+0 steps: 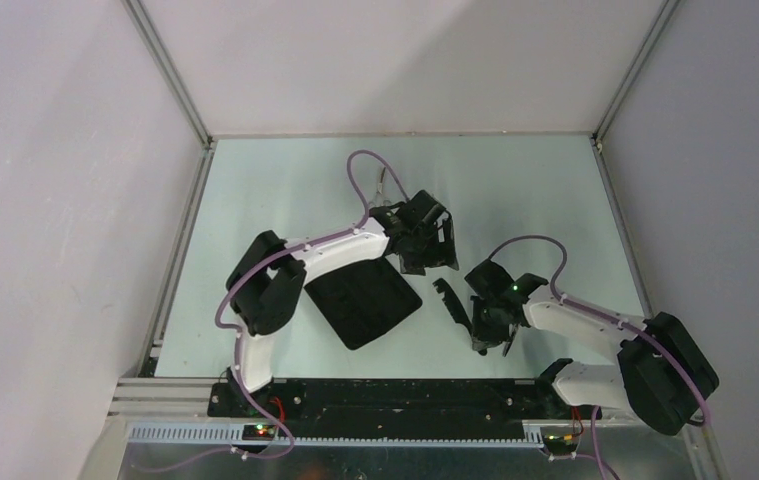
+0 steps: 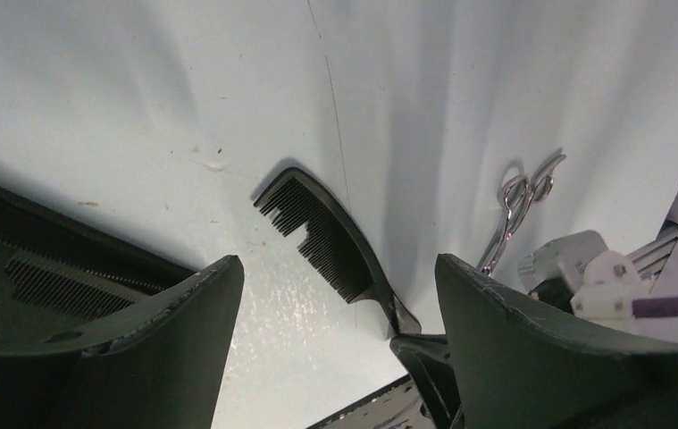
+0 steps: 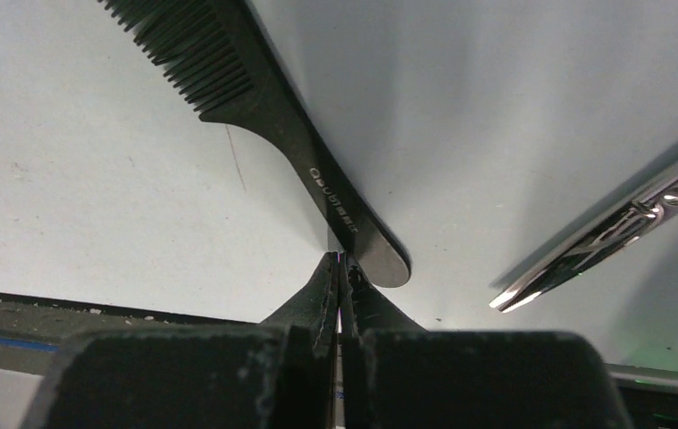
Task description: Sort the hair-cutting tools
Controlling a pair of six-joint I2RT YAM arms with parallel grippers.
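A black comb (image 3: 304,161) lies flat on the white table, its toothed end toward the upper left. At the tail of its handle, in the right wrist view, my right gripper is shut with its tips together and nothing between them. To the right of the comb rest silver scissors (image 3: 603,232). My left gripper stands open and empty, the comb (image 2: 326,232) showing in the gap beyond its fingers. In the top view the black case (image 1: 360,310) lies left of the comb, partly under the left arm. A comb (image 2: 67,286) sits inside it.
The table's front edge, with a dark rail (image 1: 405,405), runs close below the comb handle and the right gripper. Some pale-handled tool (image 1: 381,182) lies behind the left gripper, partly hidden. The table's back right is bare.
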